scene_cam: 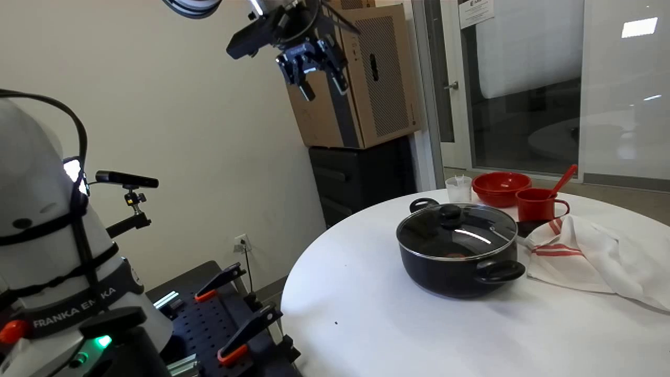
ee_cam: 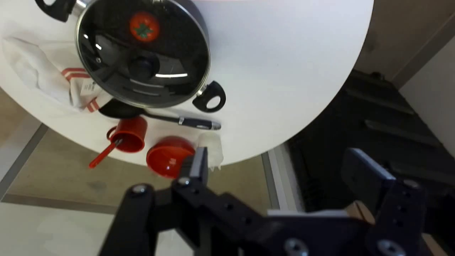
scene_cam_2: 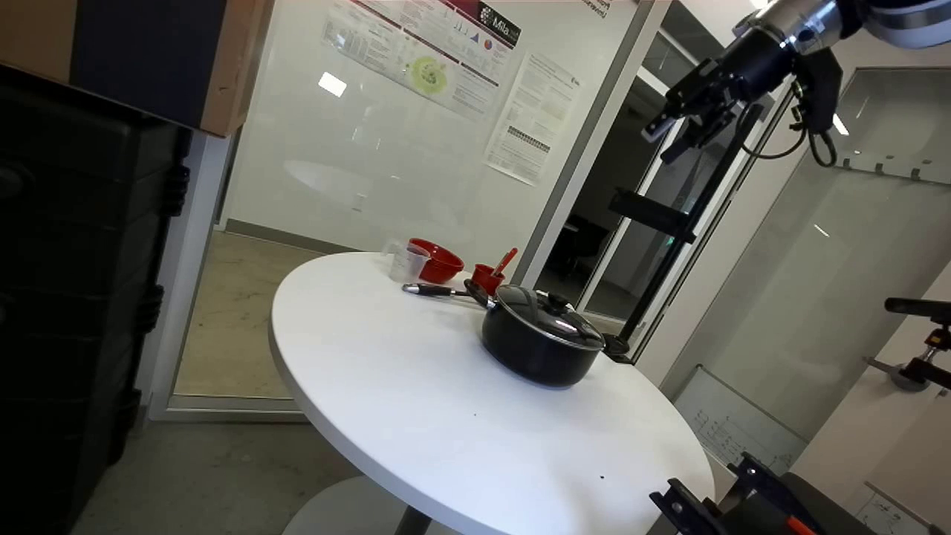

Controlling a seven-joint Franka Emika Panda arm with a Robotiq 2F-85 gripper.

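My gripper (scene_cam: 324,93) hangs high in the air, well above and to the left of the round table in exterior view 1. Its two fingers stand wide apart, and the wrist view shows nothing between them. On the table is a black pot (scene_cam: 455,273), covered by a glass lid (ee_cam: 115,70) with a black knob (ee_cam: 143,67). Through the glass a red tomato (ee_cam: 144,26) with a green top shows inside the pot. The gripper (scene_cam_2: 661,144) is also seen up at the right in exterior view 2, touching nothing.
Behind the pot are a red bowl (scene_cam: 502,188), a red mug (scene_cam: 537,206) with a red-handled utensil, a clear cup (scene_cam: 459,189) and a black ladle (ee_cam: 194,123). A white striped towel (scene_cam: 603,254) lies right of the pot. The table's front (scene_cam: 370,326) is bare.
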